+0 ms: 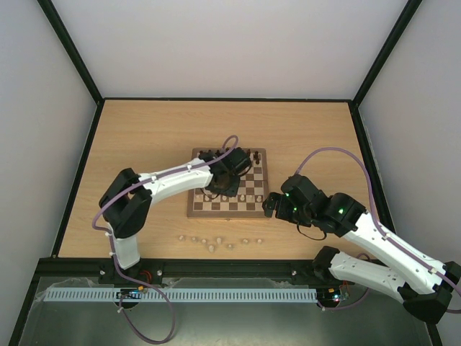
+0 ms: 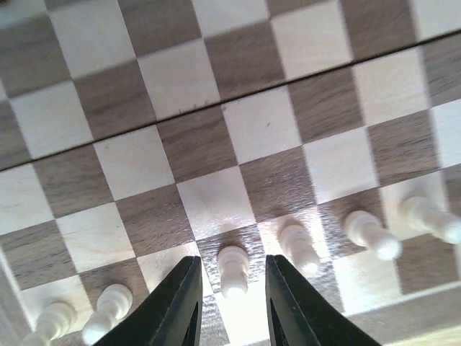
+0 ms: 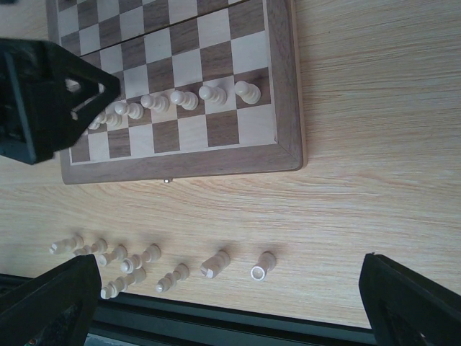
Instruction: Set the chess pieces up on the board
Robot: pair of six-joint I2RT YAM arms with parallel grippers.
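Observation:
The chessboard (image 1: 227,214) lies mid-table, with dark pieces (image 1: 256,156) along its far side. White pawns line its near side; in the left wrist view one white pawn (image 2: 233,270) stands between my left gripper, whose fingers are parted and seem clear of it. Other pawns, among them one (image 2: 299,249) just right and one (image 2: 108,313) to the left, stand on neighbouring squares. My right gripper is open and empty above the table's near right part. Loose white pieces (image 3: 216,264) lie on the wood between the board and the front edge.
My left arm (image 1: 180,182) reaches across the board and hides part of it from above. A dark frame rail (image 3: 288,318) borders the table's front. Bare wood (image 3: 367,144) lies right of the board.

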